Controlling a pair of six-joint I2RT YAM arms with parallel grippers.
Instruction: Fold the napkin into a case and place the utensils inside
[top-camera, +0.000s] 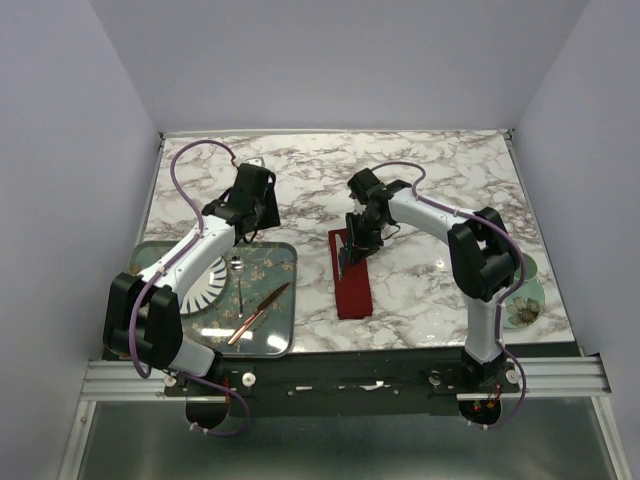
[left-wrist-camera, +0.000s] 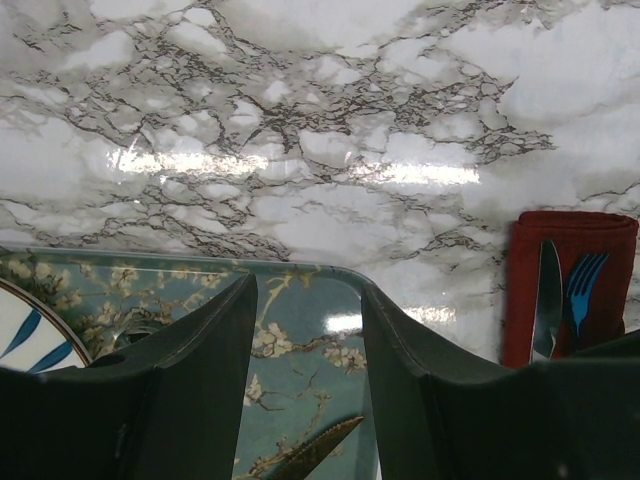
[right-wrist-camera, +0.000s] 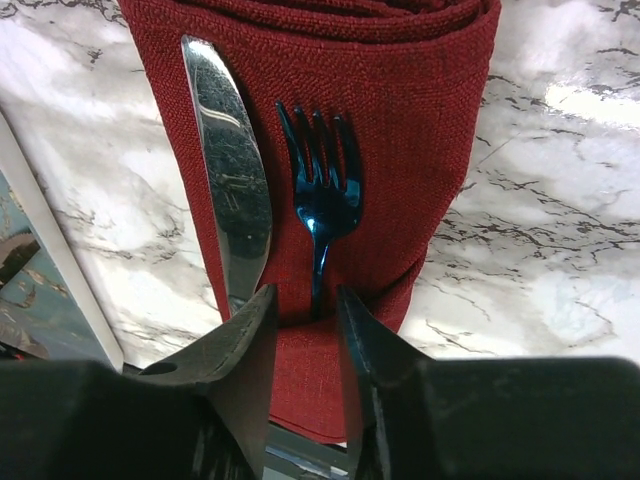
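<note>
The dark red napkin (right-wrist-camera: 400, 140) lies folded as a narrow case on the marble table. On it, in the right wrist view, rest a silver knife (right-wrist-camera: 232, 170) and, just right of it, a blue-looking fork (right-wrist-camera: 328, 208). The handles of both run down under the napkin's front flap (right-wrist-camera: 306, 365). Over the fork's handle my right gripper stands open, one finger to each side and neither gripping it. My left gripper is open and empty above the tray edge. A spoon (top-camera: 238, 264) lies in the tray.
The green tray (top-camera: 285, 262) on the left also holds a white plate (top-camera: 205, 287) and a copper-coloured knife (top-camera: 272, 298). A green cup and saucer (top-camera: 524, 308) stand at the far right. Bare marble surrounds the napkin.
</note>
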